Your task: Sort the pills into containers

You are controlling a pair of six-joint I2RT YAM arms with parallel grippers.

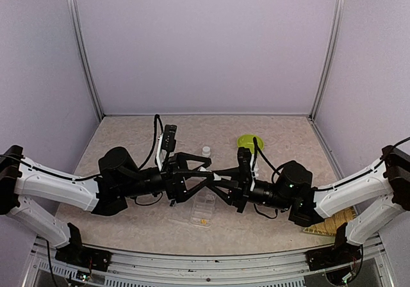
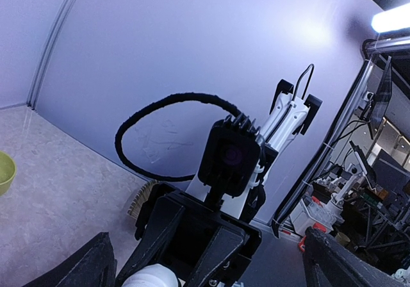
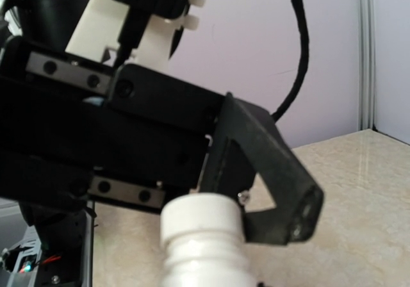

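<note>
Above the middle of the table the two grippers meet in the top view. My right gripper [image 1: 213,179] is shut on a white bottle, whose ribbed neck and cap [image 3: 201,216] fill the lower middle of the right wrist view. The left gripper [image 1: 209,171] stands open around the bottle's cap end; whether its fingers touch it cannot be told. In the left wrist view the cap [image 2: 152,277] shows low between the spread fingers. Partly covered by the arms, a clear compartment box [image 1: 202,211] lies on the table below, with a few orange-yellow pills [image 1: 204,222] in its near end.
Another white-capped bottle [image 1: 206,151] stands behind the grippers. A green bowl [image 1: 258,143] sits at the back right, partly behind the right arm. On the right edge lies a woven mat [image 1: 336,220], under the right arm. The far-left table area is bare.
</note>
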